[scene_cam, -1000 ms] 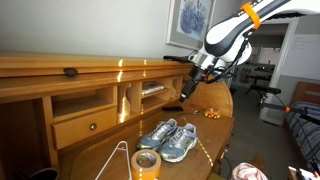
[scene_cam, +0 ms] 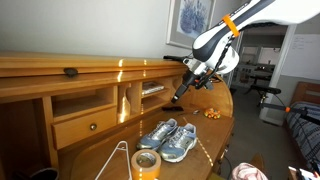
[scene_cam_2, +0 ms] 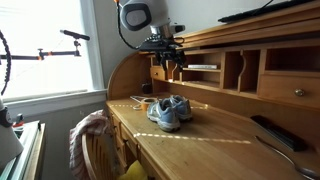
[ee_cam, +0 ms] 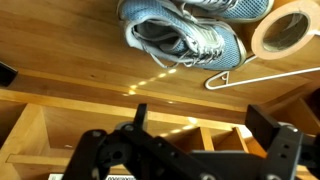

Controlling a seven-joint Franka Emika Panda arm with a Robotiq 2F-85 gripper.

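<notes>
My gripper is open, its two dark fingers [ee_cam: 138,117] wide apart with nothing between them. It hangs above the wooden desk, close to the cubbies at the back. A pair of grey-blue sneakers [scene_cam: 180,143] sits on the desktop below it; in the wrist view one sneaker [ee_cam: 185,38] lies past the fingertips, toward the top edge. A roll of tape [scene_cam: 147,160] stands near the shoes, and a thin white wire hanger [ee_cam: 235,80] lies by it.
Along the back of the desk run shelves and a small drawer [scene_cam_2: 288,90]. A dark flat object [scene_cam_2: 278,132] and a metal utensil [scene_cam_2: 287,157] lie on the desktop. A chair [scene_cam_2: 95,155] stands in front. Bare desktop [scene_cam_2: 215,153] shows beside the shoes.
The arm has shifted a little, its gripper end moving slightly left and lower in exterior view 1. The shoes, tape and hanger have stayed where they were.
</notes>
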